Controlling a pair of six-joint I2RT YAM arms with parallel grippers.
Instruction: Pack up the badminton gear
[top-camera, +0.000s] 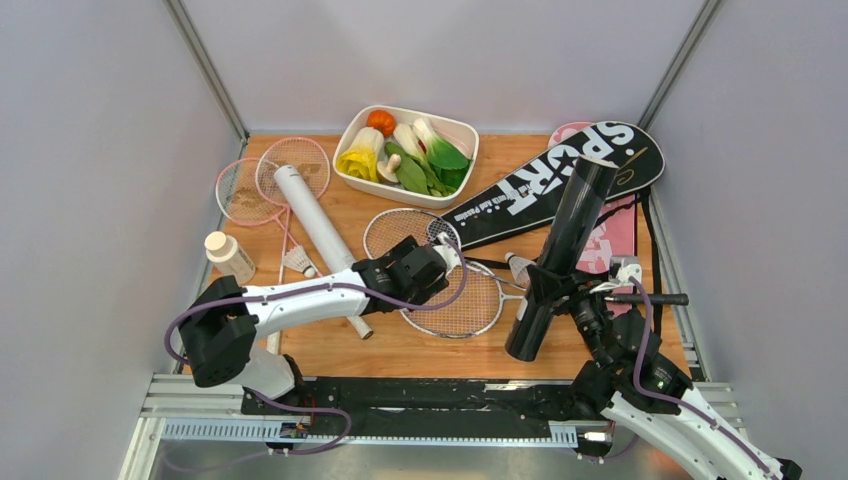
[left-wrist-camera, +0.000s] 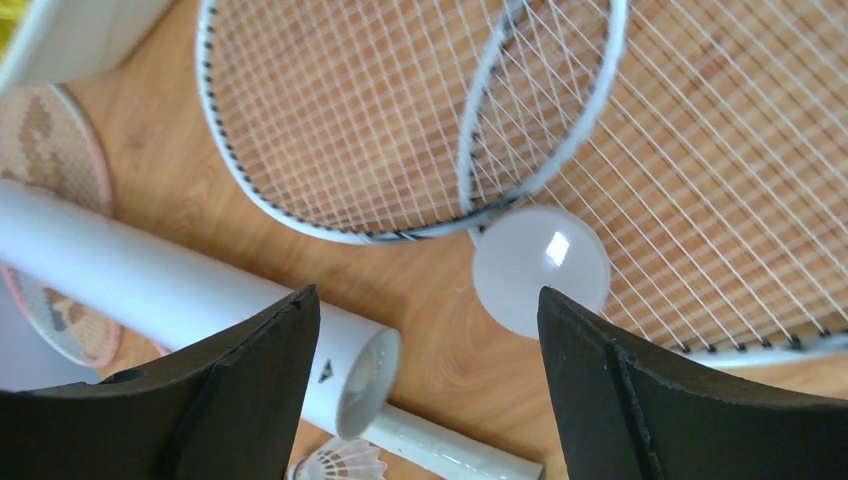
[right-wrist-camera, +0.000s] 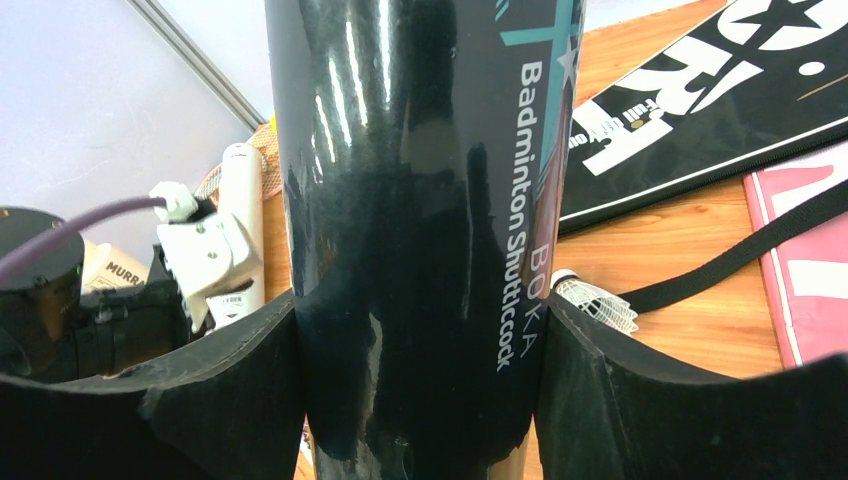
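My right gripper is shut on a dark BOKA shuttlecock tube (right-wrist-camera: 420, 200), held upright-tilted over the table's right half in the top view. My left gripper stands open above two overlapping rackets (left-wrist-camera: 380, 120), with a round white cap (left-wrist-camera: 540, 270) lying beneath it. A white tube (left-wrist-camera: 200, 290), open at its near end, lies left of them. Pink rackets (top-camera: 245, 195) and a shuttlecock (top-camera: 298, 260) lie at left; another shuttlecock (right-wrist-camera: 595, 300) is behind the dark tube. The black racket bag (top-camera: 545, 185) lies at back right over a pink one (top-camera: 615, 245).
A white basin (top-camera: 352, 180) of vegetables stands at the back centre. A cream bottle (top-camera: 229, 260) stands at the left edge. Some bare wood shows along the front and around the rackets. Walls close in the sides and back.
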